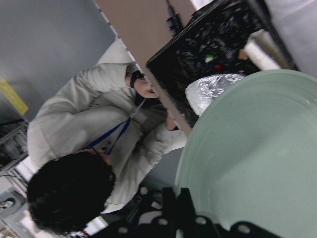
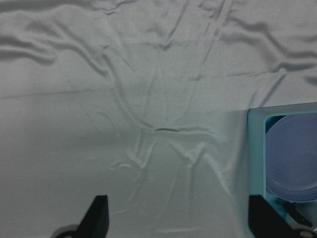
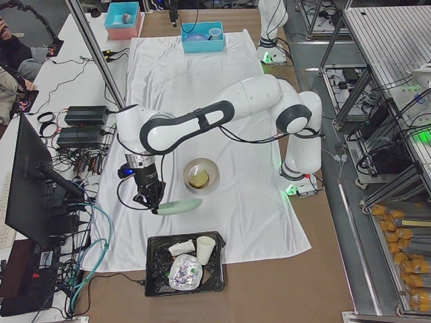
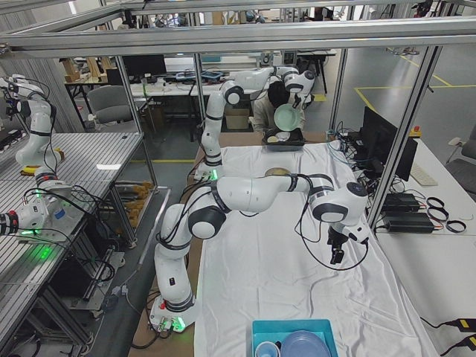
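My left gripper [image 3: 153, 200] is shut on the rim of a pale green plate [image 3: 180, 206], holding it in the air above the cloth, beside the black lined tray [image 3: 155, 269]. In the left wrist view the plate [image 1: 247, 153] fills the right side. The tray holds a foil-covered item [image 3: 184, 272], a white cup [image 3: 205, 249] and a white piece. A shallow bowl [image 3: 201, 163] with yellowish contents rests on the cloth. My right gripper [image 4: 336, 251] hangs above the cloth near a teal bin [image 4: 290, 327]; in its wrist view the fingertips stand apart with nothing between.
The teal bin holds a blue plate [image 4: 303, 345] and a cup [image 4: 268, 349]. A person [image 1: 99, 129] sits beyond the tray's end of the table. Monitors and cables line one side. The middle of the white cloth is mostly clear.
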